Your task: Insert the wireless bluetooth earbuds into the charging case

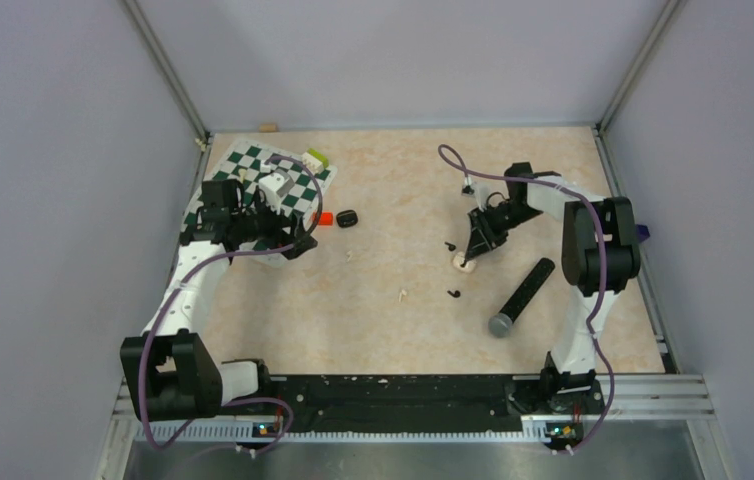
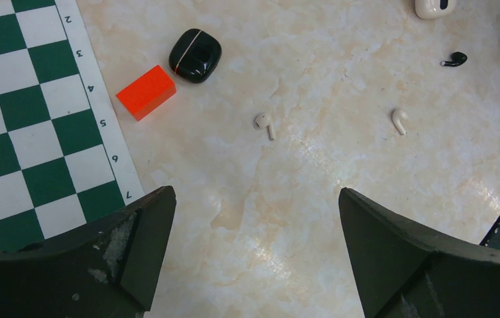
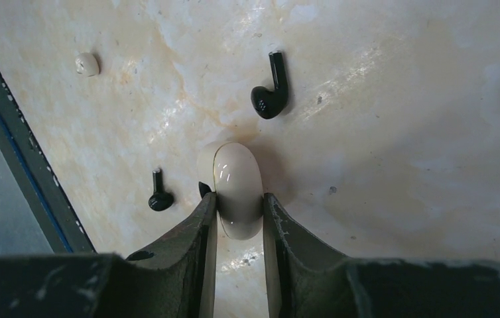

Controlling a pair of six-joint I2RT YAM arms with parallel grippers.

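A white charging case (image 3: 237, 182) lies between the fingers of my right gripper, which touch it from both sides at the table. On the outside of the case a dark mark (image 3: 204, 189) shows by the left finger. Two black earbuds, one (image 3: 270, 98) beyond the case and another (image 3: 160, 193) to its left, lie loose. Two white earbuds (image 2: 264, 124) rest mid-table. A closed black case (image 2: 195, 55) is by the chessboard. My left gripper is open above the table, empty.
An orange block (image 2: 146, 93) sits beside the green-and-white chessboard (image 2: 28, 106). A black microphone (image 1: 523, 295) lies at the right, near my right arm. The back middle of the table is clear.
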